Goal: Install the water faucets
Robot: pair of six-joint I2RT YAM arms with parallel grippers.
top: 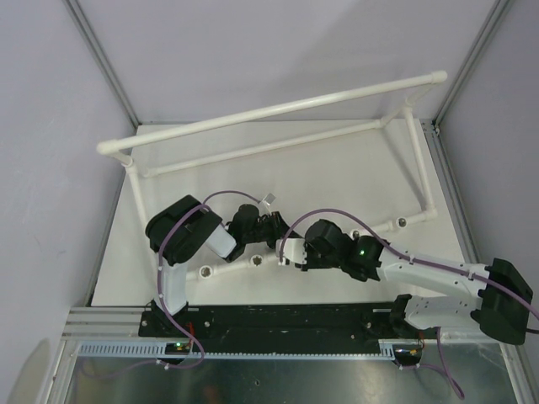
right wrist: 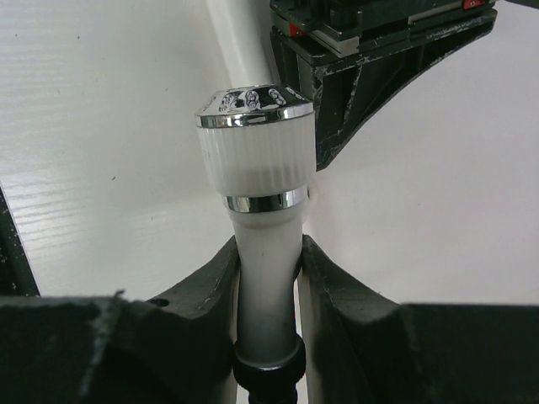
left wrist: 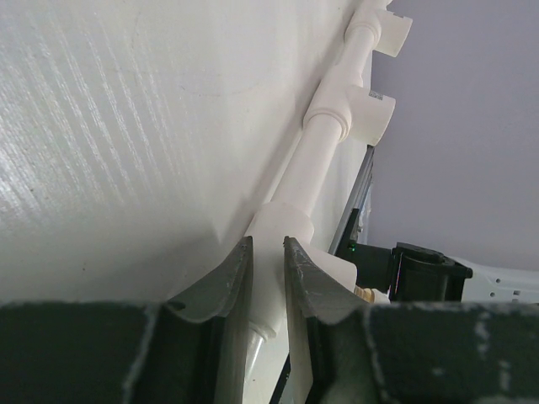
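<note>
A white faucet [right wrist: 259, 160] with chrome rings points away from my right gripper, which is shut on its narrow neck. From above, its pale body [top: 293, 252] shows at the middle of the front pipe. My left gripper is nearly shut just above a white tee on that pipe [left wrist: 305, 172], not holding it. In the right wrist view the black left gripper stands just beyond the faucet. Whether the faucet touches the tee's side opening cannot be told, as the grippers cover that spot.
Other tees with open side ports [top: 255, 261] [top: 400, 222] sit along the front pipe. A raised white pipe frame [top: 269, 112] spans the back of the white board [top: 337, 181]. Purple cables [top: 379, 236] loop over both arms.
</note>
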